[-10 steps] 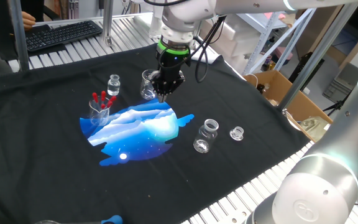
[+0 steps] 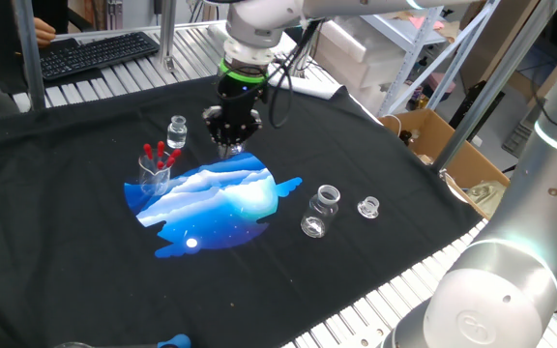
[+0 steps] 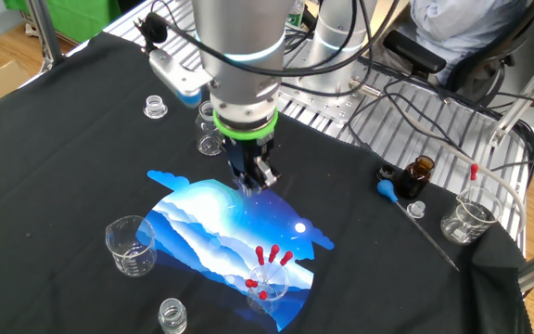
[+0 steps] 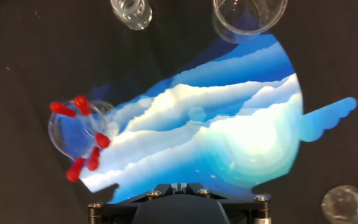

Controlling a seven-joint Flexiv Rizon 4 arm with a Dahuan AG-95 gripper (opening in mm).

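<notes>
My gripper (image 2: 228, 148) hangs above the far edge of a blue, cloud-patterned sheet (image 2: 206, 208) on the black cloth. At the bottom of the wrist view its fingertips meet, shut, with nothing showing between them. A beaker holding several red-tipped sticks (image 4: 79, 127) stands on the sheet's left end in that view. An empty glass beaker (image 3: 131, 247) stands beside the sheet, partly hidden behind my gripper in exterior view 1. Nearby is a small clear bottle (image 2: 176, 132).
A larger clear jar (image 2: 319, 213) and a glass stopper (image 2: 368, 207) stand on the robot-base side. An amber bottle (image 3: 417, 176), a blue-bulbed dropper (image 3: 387, 191) and another beaker (image 3: 471, 215) occupy one side. The cloth around the sheet has free room.
In exterior view 1 my gripper has moved left, across in front of the empty beaker, which it now mostly covers. The objects on the cloth have stayed put.
</notes>
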